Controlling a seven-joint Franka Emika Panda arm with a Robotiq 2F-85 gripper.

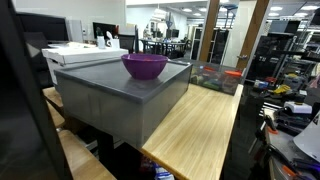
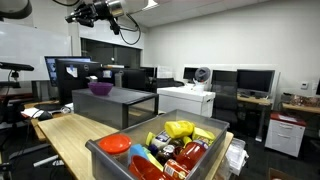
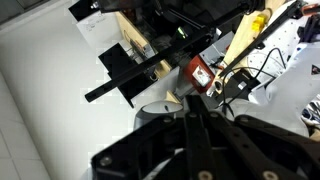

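Observation:
A purple bowl sits upright on top of a grey box, near its right edge. In the other exterior view the bowl shows at the left on the same kind of grey surface. My gripper juts up from the bottom of the wrist view, its dark fingers close together and nothing visible between them. It is high up, well away from the bowl, with the room and ceiling lights behind it. Part of the arm crosses the upper left of exterior view 2.
A grey bin at the table's far end holds a red plate, a yellow item and several packages and bottles. The wooden table between box and bin is bare.

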